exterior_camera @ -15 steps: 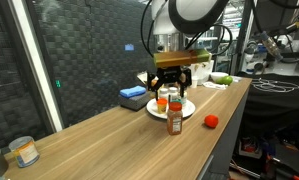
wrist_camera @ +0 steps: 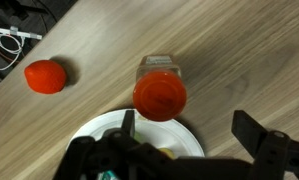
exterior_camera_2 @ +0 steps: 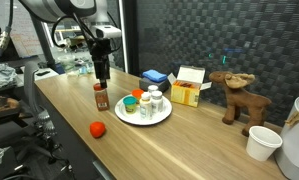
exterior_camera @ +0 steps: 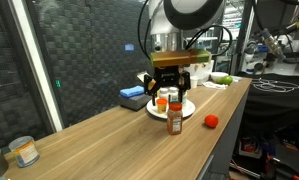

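My gripper is open above the table, its two dark fingers wide apart with nothing held between them. Below it, between the fingers as the wrist camera sees them, stands an upright jar with an orange-red lid [wrist_camera: 160,95]. In exterior view 1 the jar [exterior_camera: 175,121] stands on the wood in front of the white plate [exterior_camera: 191,108], and the gripper hangs just above it. Exterior view 2 shows the jar [exterior_camera_2: 101,98] beside the plate [exterior_camera_2: 134,117], its lid close to the gripper's fingertips.
On the plate are small bottles [exterior_camera_2: 146,105] and cups. A red tomato-like ball [exterior_camera_2: 97,129] lies near the table's front edge. Farther off are a yellow-and-white box [exterior_camera_2: 189,87], a toy moose [exterior_camera_2: 242,98] and a white cup [exterior_camera_2: 262,143]. Much of the wooden table [exterior_camera: 94,145] is bare.
The gripper has moved slightly, without coming lower, since a second ago. The jar, plate and red ball stay where they were.
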